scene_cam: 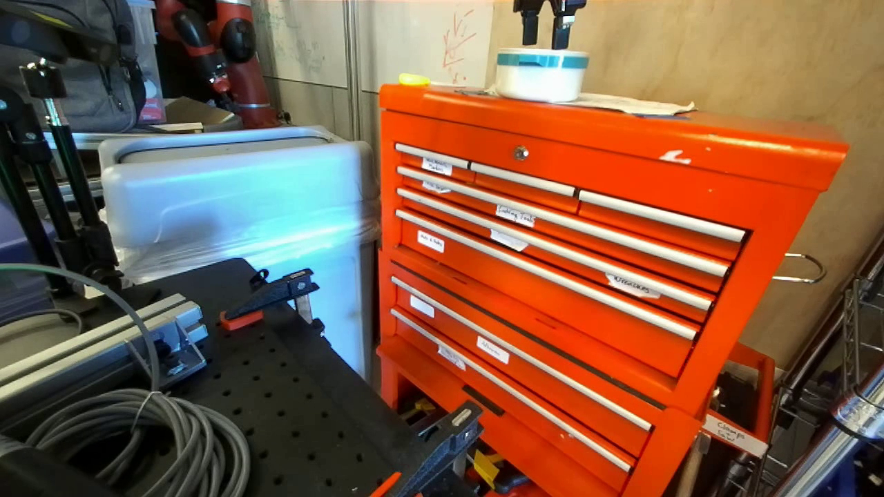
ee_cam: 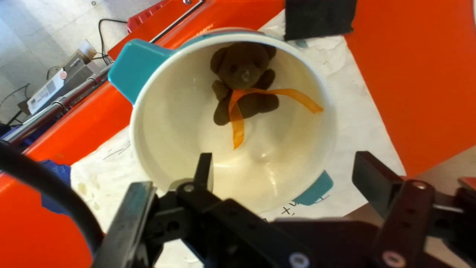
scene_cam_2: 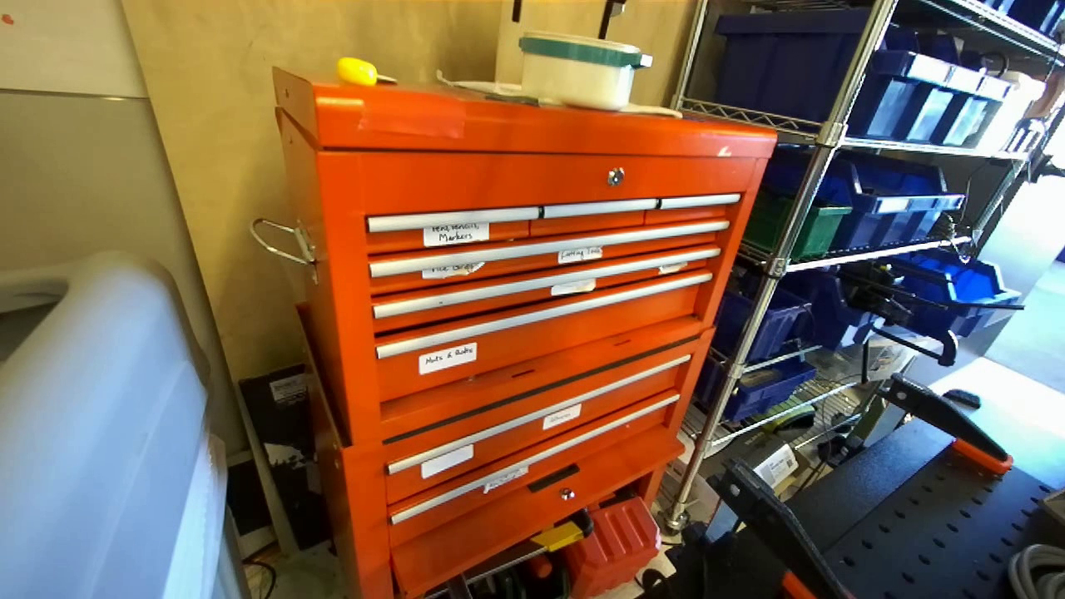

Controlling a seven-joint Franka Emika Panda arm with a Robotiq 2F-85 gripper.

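Observation:
A white tub (ee_cam: 174, 116) with teal handles sits on top of the red tool cabinet (scene_cam: 729, 157). Inside it, against the wall at the top of the wrist view, rests a small brown teddy bear (ee_cam: 245, 73) with an orange ribbon (ee_cam: 238, 129). The exterior views show only the tub's outer side, so the bear is hidden there. My gripper is open above the tub, its fingers spread wide with nothing between them. In exterior view 1 its tips hover just over the tub's rim.
White paper (ee_cam: 357, 93) lies beneath the tub. A yellow object (scene_cam_2: 356, 71) is on the cabinet top near one end. Wire shelving (scene_cam_2: 834, 135) with blue bins stands beside the cabinet. A black perforated table (scene_cam: 290, 389) carries coiled cable and clamps.

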